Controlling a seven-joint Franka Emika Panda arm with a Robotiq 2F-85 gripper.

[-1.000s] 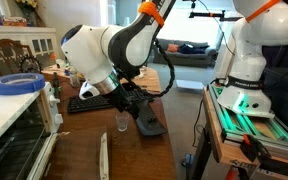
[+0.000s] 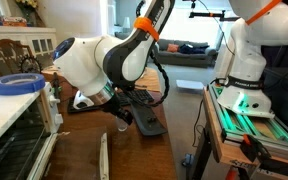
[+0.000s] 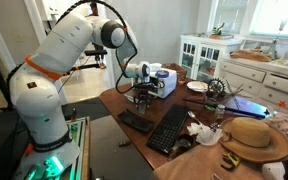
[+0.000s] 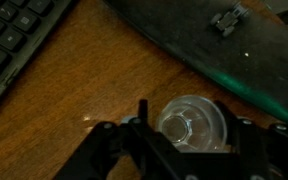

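Observation:
A small clear glass [image 2: 121, 124] stands on the brown wooden table, partly covered by my fingers in exterior view 1. Seen from the wrist, the round rim of the glass [image 4: 192, 122] lies between the dark fingers of my gripper. A slim gap shows on the left side of the glass; contact on the right is unclear. The fingers are part open around it. In exterior view 2 the gripper [image 3: 142, 98] is low over the table, too small there for finger detail.
A black keyboard [image 3: 169, 127] and a dark curved slab [image 3: 136, 121] lie close to the gripper. A pale strip [image 2: 104, 158] is on the table in front, and a blue tape roll [image 2: 19, 83] sits at left. A straw hat [image 3: 246, 133] rests among clutter.
My gripper has come down over the glass, which was plainly visible below the fingers earlier and is now partly hidden. The glass seems to stand in the same place.

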